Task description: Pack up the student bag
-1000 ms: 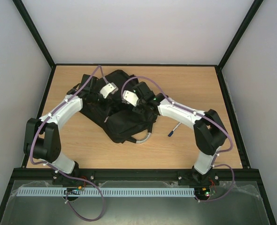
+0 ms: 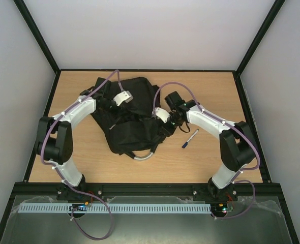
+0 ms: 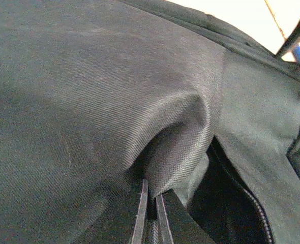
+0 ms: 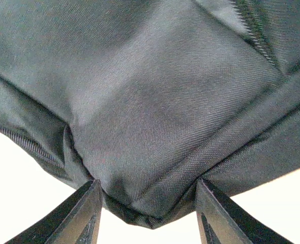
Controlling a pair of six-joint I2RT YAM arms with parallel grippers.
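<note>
The black bag (image 2: 132, 134) lies on the wooden table, its handle end toward the front. In the left wrist view my left gripper is shut on a fold of the bag's dark fabric (image 3: 180, 147), with a zipper edge (image 3: 257, 203) beside it. At the bag's right edge my right gripper stands open, a corner of the fabric (image 4: 165, 142) lying between and beyond its spread fingers. A blue-and-white marker (image 2: 190, 139) rests on the table, right of the bag.
The grey handle loop (image 2: 144, 156) sticks out at the bag's front. Bare table (image 2: 211, 157) lies to the right and front. The bag's back part (image 2: 140, 91) spreads toward the rear edge.
My right gripper has moved right, away from the bag's middle, to its right edge. The left gripper has shifted slightly right, and the bag's front has moved a little left.
</note>
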